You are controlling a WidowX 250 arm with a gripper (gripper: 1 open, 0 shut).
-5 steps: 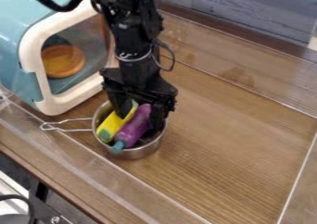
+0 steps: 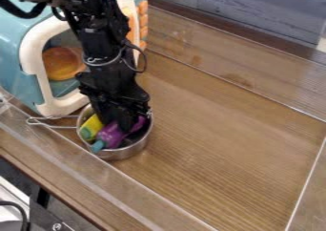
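Note:
A steel pot [image 2: 125, 151] with a long wire handle [image 2: 49, 121] stands on the wooden counter, holding a yellow item [image 2: 91, 126] and a purple item [image 2: 111, 136] with a teal tip. My black gripper [image 2: 117, 113] reaches down into the pot from above, over these items. Its fingers are mostly hidden among them, so their spread and what is between them are unclear.
A light-blue toy appliance [image 2: 23, 47] with a white door frame and an orange disc inside stands at the left, beside the pot. The counter [image 2: 230, 149] to the right is bare. A wall lies at the back.
My gripper has moved left and lower into the pot. The pot and its contents have shifted slightly left, closer to the toy appliance.

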